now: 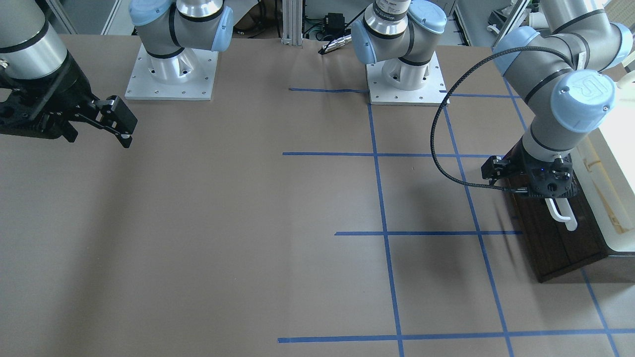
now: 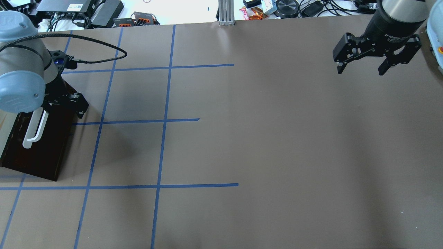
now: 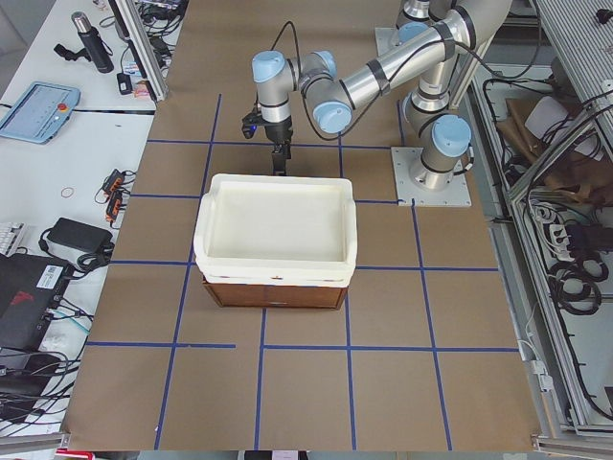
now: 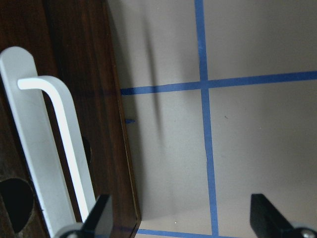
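Note:
A dark wooden box [image 1: 553, 250] carries a cream tray [image 3: 275, 226] on top. On its dark face is a white bar handle [image 4: 74, 144], also seen below the wrist in the top view [image 2: 35, 128]. My gripper is over that face, its black fingertips at the bottom of the wrist view, wide apart, with box edge and gridded table between them. Nothing shows held.
The table [image 1: 250, 208] is clear apart from blue tape lines. A second black gripper [image 2: 373, 58] on another arm stands at the opposite side. The bases of these two arms sit along the back edge.

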